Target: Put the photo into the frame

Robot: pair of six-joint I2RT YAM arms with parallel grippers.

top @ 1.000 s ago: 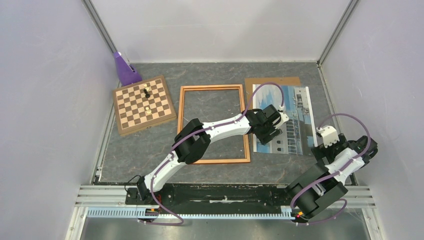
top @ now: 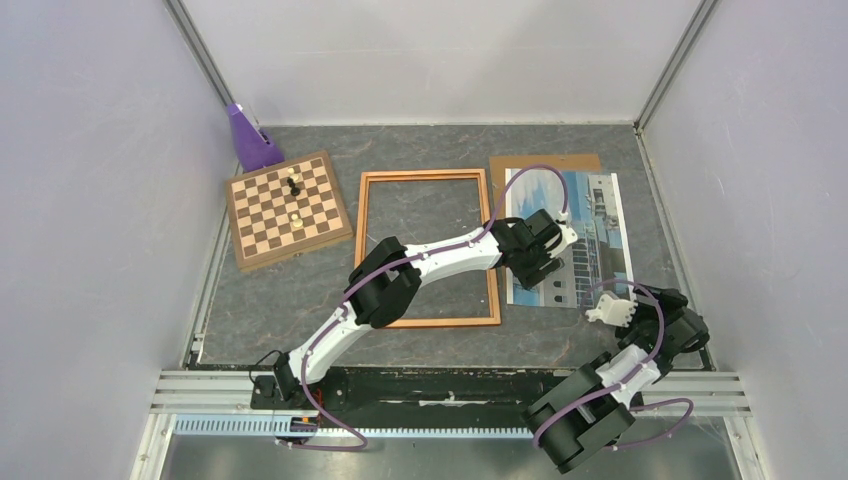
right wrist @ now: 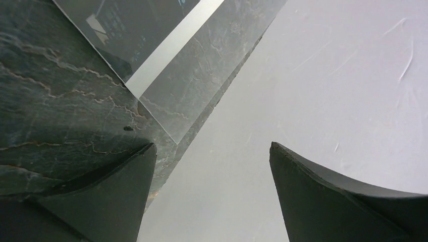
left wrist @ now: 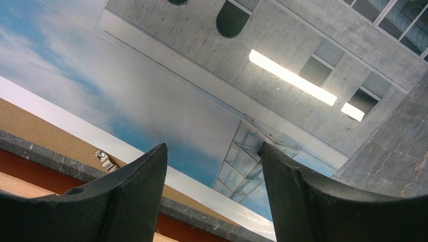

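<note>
The photo (top: 598, 245) lies on a brown backing board (top: 545, 160), right of the empty wooden frame (top: 420, 175). My left gripper stands open over the photo's left part; in the left wrist view its fingertips are apart on the printed surface or just above it, with nothing visibly between them. My right gripper is open near the lower right of the photo, beside the right wall. In the right wrist view a clear sheet corner (right wrist: 171, 121) and the photo's corner lie ahead of its fingers.
A chessboard (top: 258, 220) with several pieces sits at the left, a purple object (top: 250, 140) behind it. The right wall (top: 760, 200) is close to my right gripper. Grey surface is clear in front of the photo and frame.
My right arm has moved leftward and toward the front of the workspace, away from the photo's right edge. The left arm, frame and photo show no visible change.
</note>
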